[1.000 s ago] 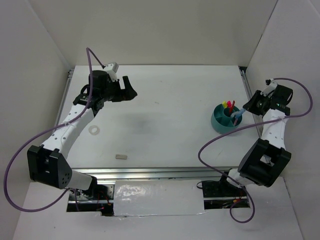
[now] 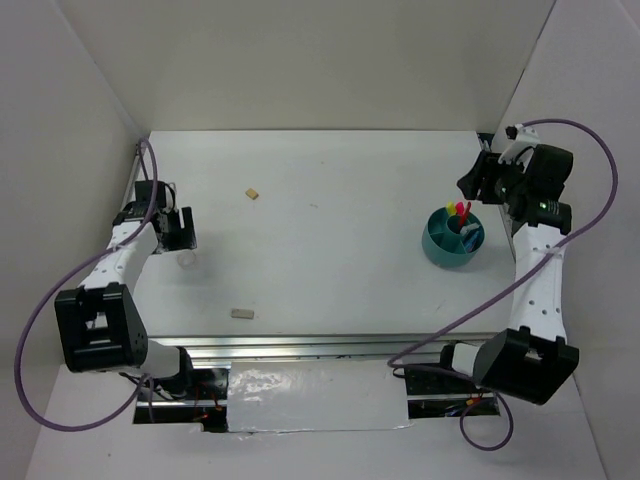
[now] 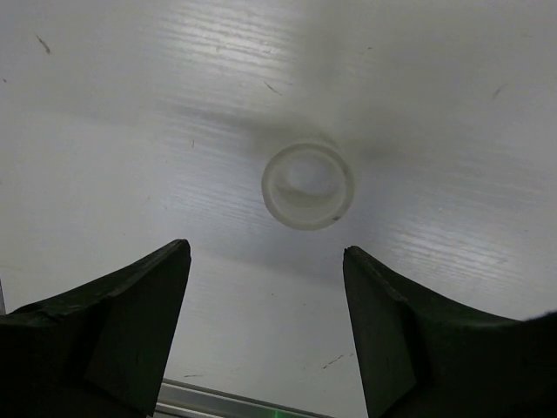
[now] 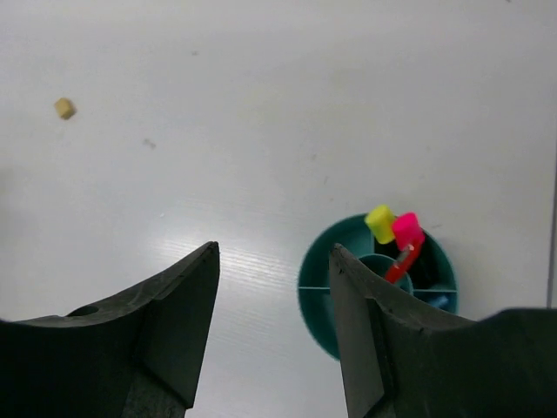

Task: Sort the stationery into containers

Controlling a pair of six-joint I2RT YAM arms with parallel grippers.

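Below my left gripper, which is open and empty, a pale translucent tape ring (image 3: 307,187) lies flat on the white table; from above, the ring (image 2: 186,258) shows just in front of the fingers. At the right stands a round teal organizer (image 2: 450,252) with compartments, holding a yellow marker (image 4: 380,224), a pink one (image 4: 407,228), a red one (image 4: 403,260) and blue items (image 2: 473,241). My right gripper is open above and beside it, nothing between its fingers. A small tan block (image 2: 252,194) and a grey-beige block (image 2: 242,313) lie on the table.
The middle of the white table (image 2: 330,230) is bare. A metal rail (image 2: 320,345) runs along its front edge, and walls rise at the back and both sides. Purple cables (image 2: 500,295) loop over both arms.
My left gripper has moved left and nearer, from beside the tan block to the tape ring. The blue item in my right gripper was let go into the organizer, and that arm has pulled back and up.
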